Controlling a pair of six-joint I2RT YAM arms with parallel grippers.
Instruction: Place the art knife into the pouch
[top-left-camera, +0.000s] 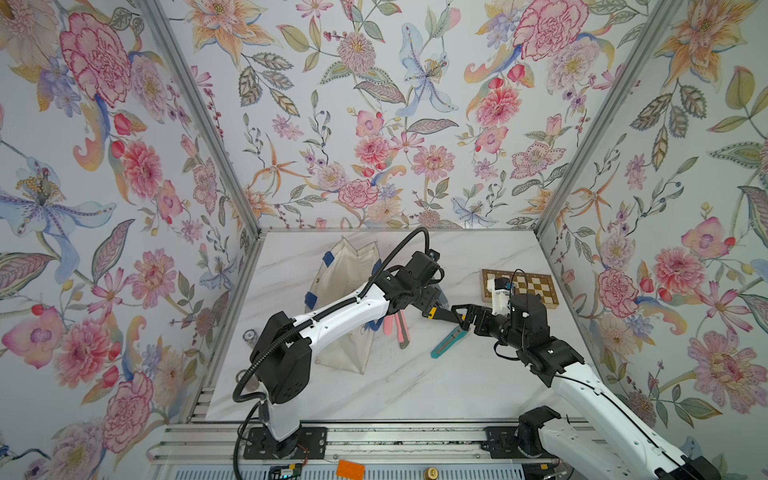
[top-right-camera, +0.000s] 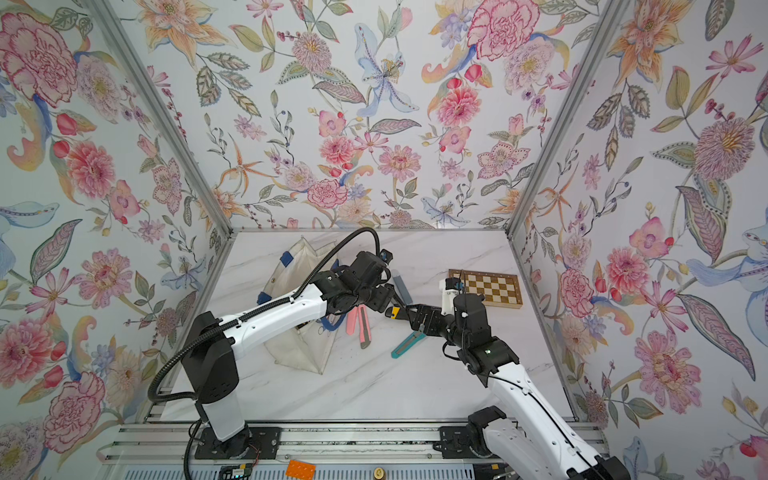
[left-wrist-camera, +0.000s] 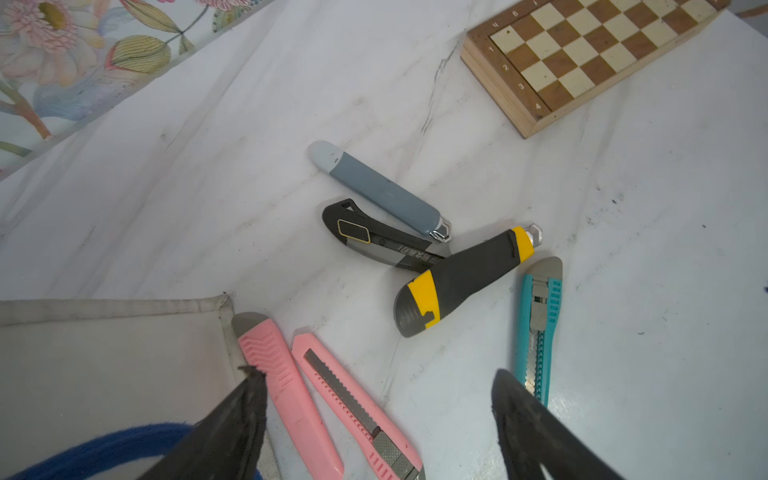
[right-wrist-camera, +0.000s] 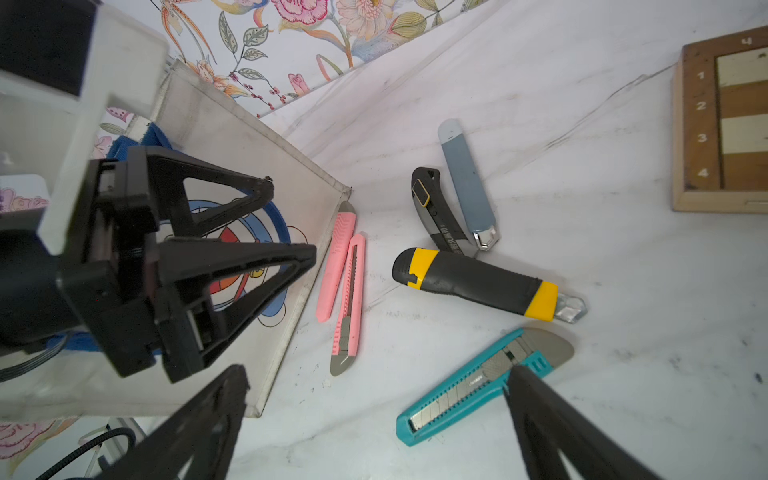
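Note:
Several art knives lie flat on the table: a grey one (left-wrist-camera: 384, 189), a black one (left-wrist-camera: 384, 242), a black-and-yellow one (left-wrist-camera: 465, 280), a teal one (left-wrist-camera: 539, 324), and two pink ones (left-wrist-camera: 289, 392). Blade side of the black knife touches or nearly touches the black-and-yellow one. The pale pouch (right-wrist-camera: 308, 177) with blue trim stands at left, beside the pink knives. My left gripper hangs over the knives, its fingers apart and empty. Above the teal knife, my right gripper is open too, nothing between its fingers. Much of the pouch's inside is hidden by the left arm.
A wooden chessboard (top-left-camera: 520, 288) lies at the back right. Both hands are close together above the knives, the left arm crossing over the pouch. The table's front middle and right side are clear.

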